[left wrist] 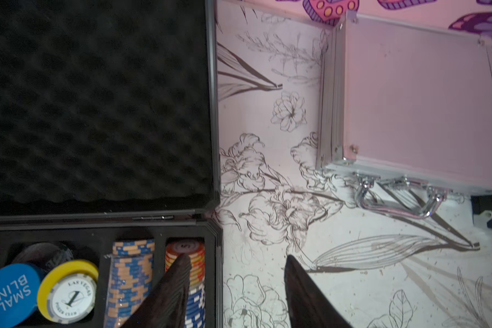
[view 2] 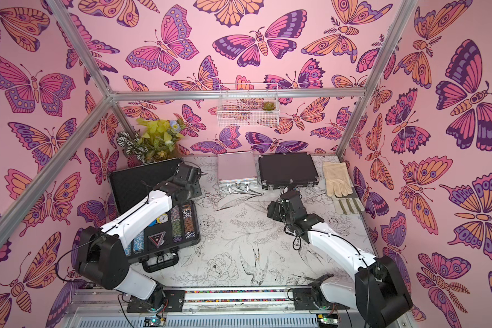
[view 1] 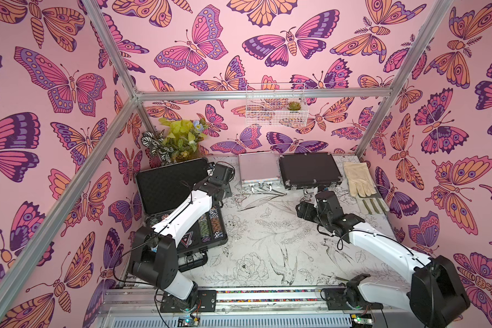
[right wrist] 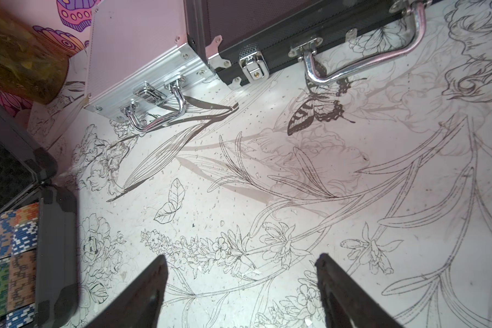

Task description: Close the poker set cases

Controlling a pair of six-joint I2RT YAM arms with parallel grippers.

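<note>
The black poker case (view 1: pixel 169 180) lies open on the left, its foam lid (left wrist: pixel 93 98) raised and its tray holding chips (left wrist: pixel 130 284) and dealer buttons (left wrist: pixel 65 295). Above its right side is my left gripper, open and empty, its fingertips over the chips and the bare tabletop. At the back, the silver case (left wrist: pixel 415 93) and a dark case (view 1: pixel 310 169) lie closed, handles toward the front. My right gripper stands open with nothing between its fingers, over the table in front of those two cases.
A plant (view 1: pixel 180 136) stands at the back left. Gloves (view 1: pixel 357 180) lie at the right. A wire basket (view 1: pixel 276 117) hangs on the back wall. The middle and front of the table (view 1: pixel 268 246) are clear.
</note>
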